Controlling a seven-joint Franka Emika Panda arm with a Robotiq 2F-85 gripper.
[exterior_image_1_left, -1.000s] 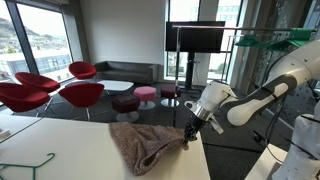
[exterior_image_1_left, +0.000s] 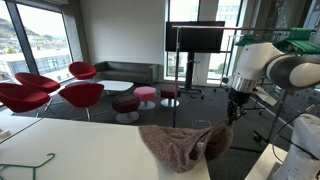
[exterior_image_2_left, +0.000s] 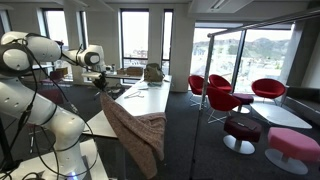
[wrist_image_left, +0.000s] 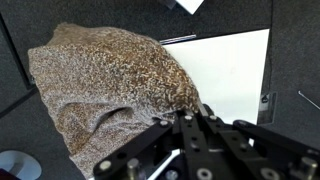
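Observation:
A brown, fuzzy cloth (exterior_image_1_left: 182, 146) hangs partly off the table's edge, with part of it resting on the white tabletop. One corner is pinched in my gripper (exterior_image_1_left: 234, 108), which is shut on it at the right end of the table. In the wrist view the cloth (wrist_image_left: 112, 85) fills the left and middle, gathering to a bunch at the gripper; the fingertips are partly covered by it. Exterior view 2 shows the cloth (exterior_image_2_left: 138, 132) stretched slantwise down from the gripper (exterior_image_2_left: 101, 88).
A green hanger (exterior_image_1_left: 28, 165) lies at the near left of the white table (exterior_image_1_left: 90, 145). Green hangers (exterior_image_1_left: 290, 40) hang on a rack (exterior_image_1_left: 177, 70) near the arm. Red chairs (exterior_image_1_left: 82, 94) and stools stand behind the table.
My gripper has moved right and upward, pulling the cloth along. The cloth has slid rightward across the table toward its right end.

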